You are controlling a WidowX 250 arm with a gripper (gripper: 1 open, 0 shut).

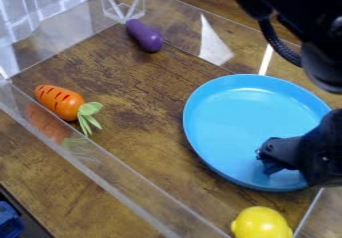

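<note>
My black gripper [278, 154] reaches in from the right over the lower right part of a blue plate [227, 117], with its fingertips low over the plate's surface. The fingers are dark and small in this view, so what is between them is hard to make out. A carrot [59, 102] with green leaves lies at the left, a purple eggplant [144, 36] at the back left, and a yellow lemon [261, 225] at the front, just below the plate.
Clear plastic walls enclose the wooden surface [127, 112], which is bare between the carrot and the plate. A blue object [8, 222] is at the lower left corner.
</note>
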